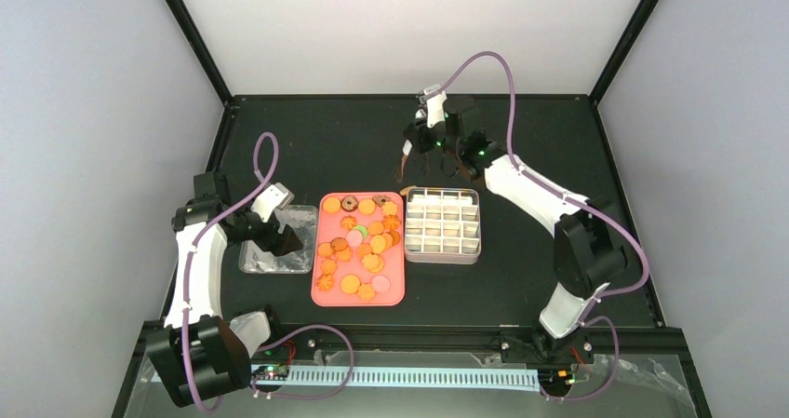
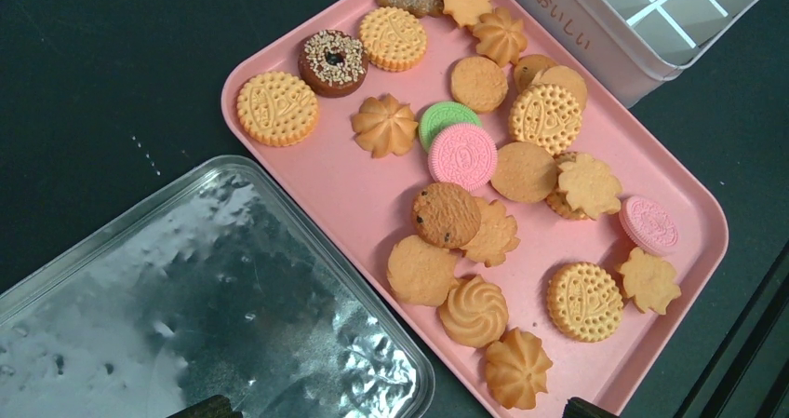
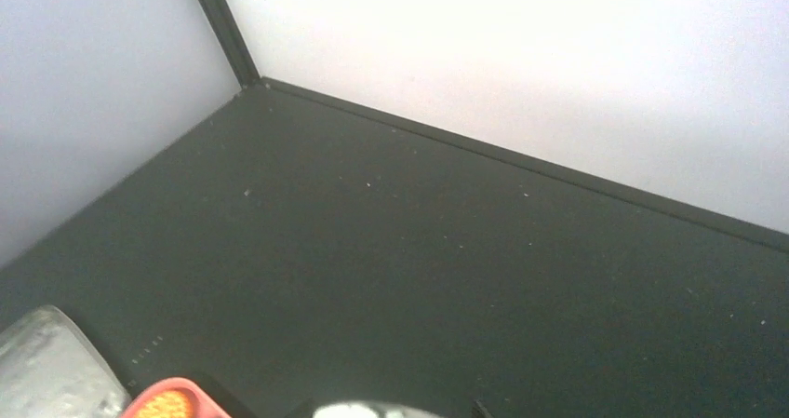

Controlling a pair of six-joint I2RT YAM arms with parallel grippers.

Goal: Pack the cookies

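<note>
Several cookies lie on the pink tray (image 1: pixel 358 296), some overlapping; the left wrist view shows a chocolate ring cookie (image 2: pixel 333 62) and a pink cookie (image 2: pixel 462 156) among them. To the tray's right stands the white divided box (image 1: pixel 443 258), whose visible cells look empty from above. One tan cookie (image 1: pixel 407 191) shows by the box's back left corner, outside its cells. Behind that corner is my right gripper (image 1: pixel 415 172), its fingers apart with no cookie seen between them. Over the clear container, my left gripper (image 1: pixel 294 245) is open and empty.
The clear shallow container (image 2: pixel 233 278) sits left of the tray, close to its edge. Open black table (image 3: pixel 391 250) extends behind the tray and box. A purple hose (image 1: pixel 510 111) loops above each arm.
</note>
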